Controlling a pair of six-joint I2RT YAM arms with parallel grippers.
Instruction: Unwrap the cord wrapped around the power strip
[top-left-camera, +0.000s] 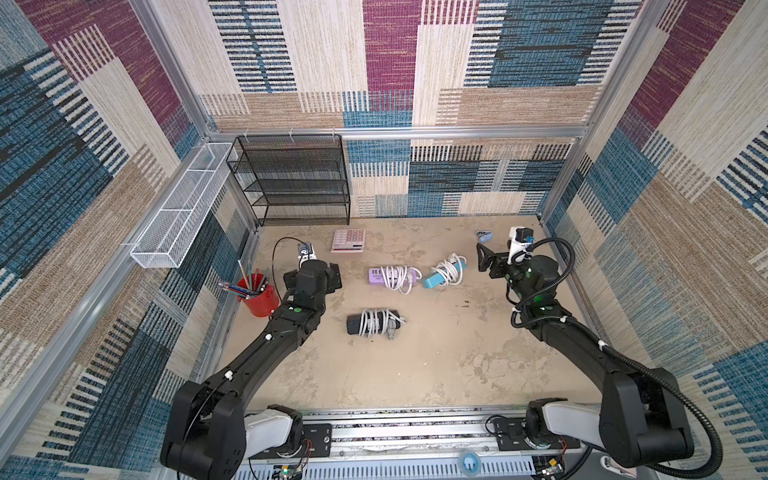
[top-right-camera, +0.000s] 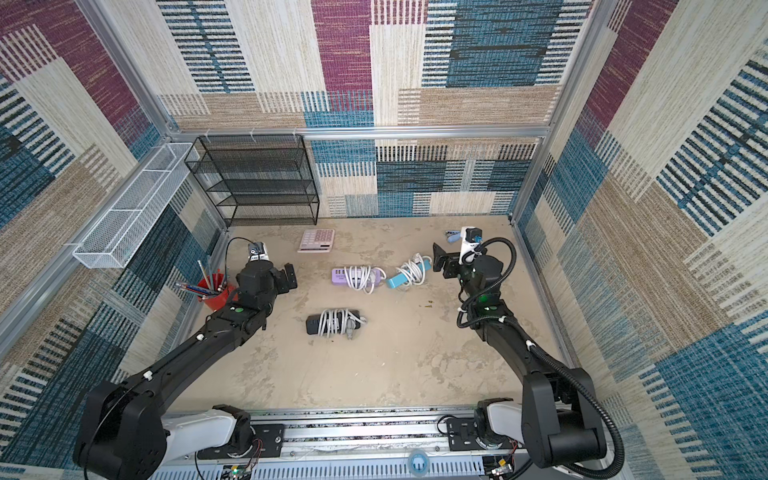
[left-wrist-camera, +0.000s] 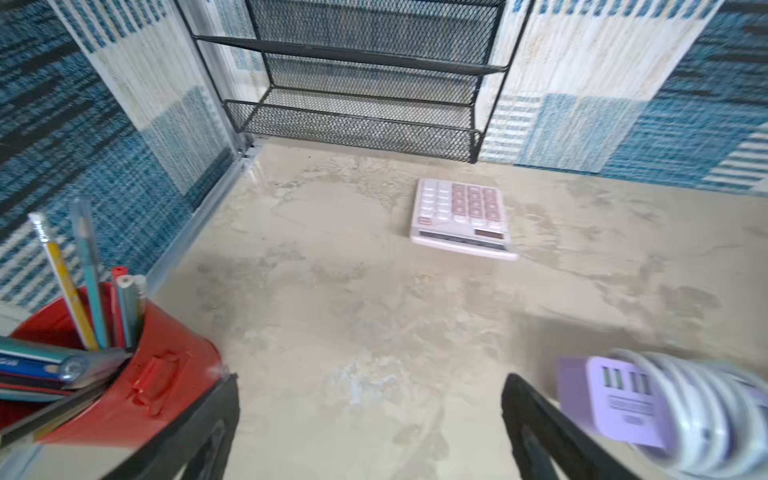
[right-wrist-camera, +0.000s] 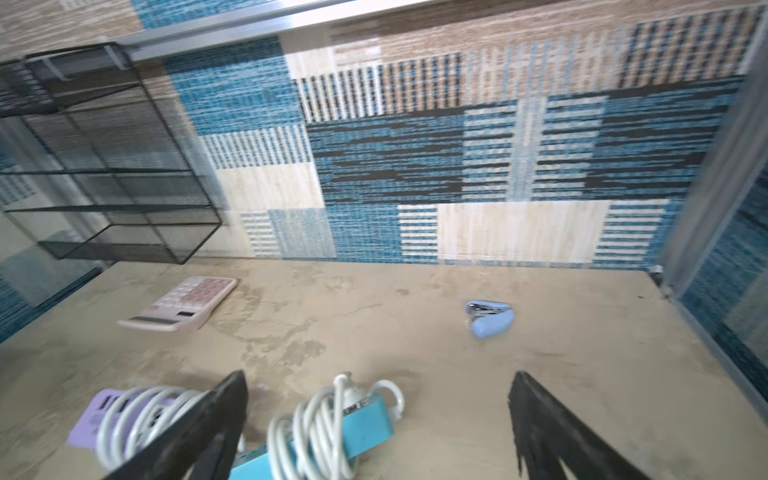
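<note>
A purple power strip (top-left-camera: 374, 276) lies mid-table with white cord (top-left-camera: 397, 277) looped around its right part. Just right of it rests a blue power strip (top-left-camera: 433, 280), slanted and wound in white cord (top-left-camera: 451, 270). Closer to the front is a black power strip (top-left-camera: 354, 323), its grey cord (top-left-camera: 376, 322) coiled about the middle. My left gripper is open and empty, left of the purple strip, which shows at the lower right of the left wrist view. To the right of the blue strip, my right gripper is also open with nothing between its fingers.
A red cup (top-left-camera: 260, 301) of pens stands close to the left arm. The pink calculator (top-left-camera: 349, 239) and a light blue stapler-like item (right-wrist-camera: 491, 318) lie farther back. A black mesh rack (top-left-camera: 292, 180) is behind. Front and right table areas are mostly bare.
</note>
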